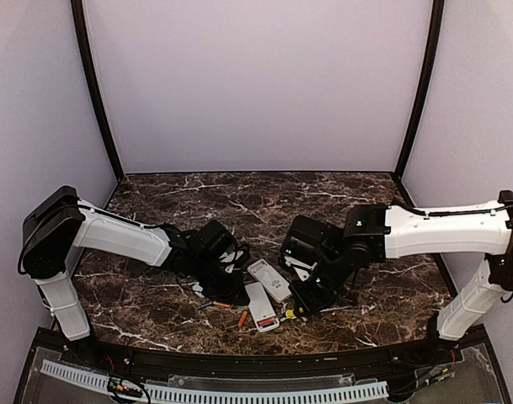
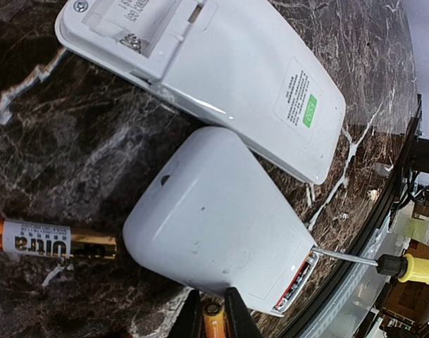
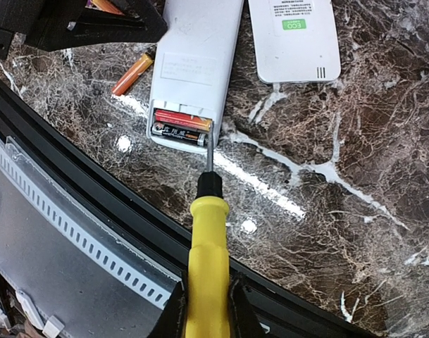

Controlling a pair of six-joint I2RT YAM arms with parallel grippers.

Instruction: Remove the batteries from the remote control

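The white remote [image 3: 186, 60] lies with its battery compartment open, a red battery [image 3: 179, 118] and a black battery [image 3: 179, 134] inside. My right gripper is shut on a yellow-handled screwdriver [image 3: 208, 232], whose metal tip reaches the compartment's right end. My left gripper is shut at the remote's edge in the left wrist view, its fingertips against the white body [image 2: 207, 218]; the grip is partly hidden. An orange battery lies beside the remote, and another, gold-ended battery [image 2: 52, 239] shows in the left wrist view.
A second white device [image 3: 294, 49], back up, lies right beside the remote. The table's front rail [image 3: 87, 190] runs close in front of the work. The marble table [image 1: 256, 202] is clear behind both arms.
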